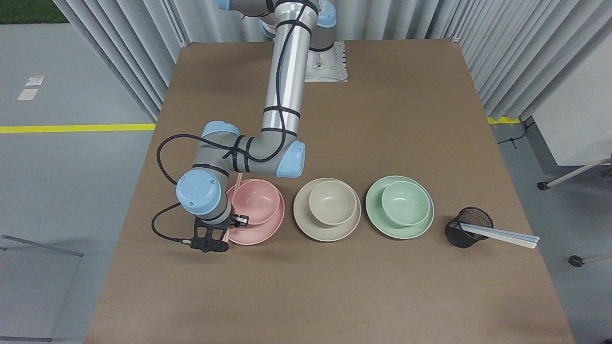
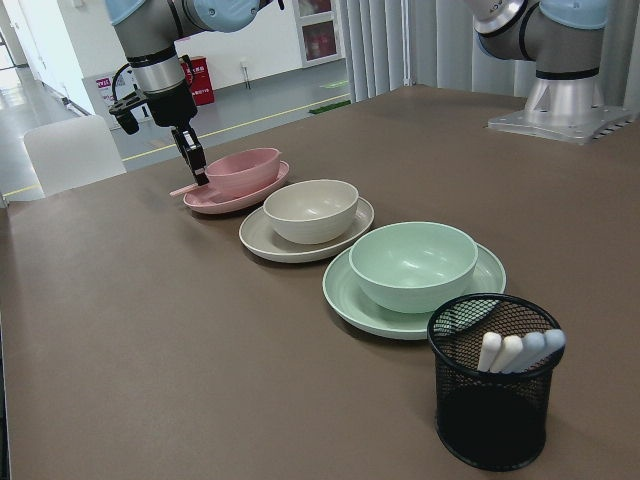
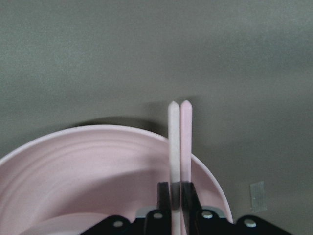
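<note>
My gripper is shut on a pair of pink chopsticks (image 3: pixel 186 132), which lie across the edge of the pink plate (image 3: pixel 93 166) beside the pink bowl (image 2: pixel 243 170). In the front view the arm hangs over the left side of this plate, hiding part of it, and the chopsticks (image 1: pixel 239 180) show on either side of the wrist.
A cream bowl (image 1: pixel 333 201) on its plate and a green bowl (image 1: pixel 405 202) on its plate stand in a row to the right. A black mesh holder (image 2: pixel 490 420) with white and pale blue chopsticks is at the far right. The table's front is clear.
</note>
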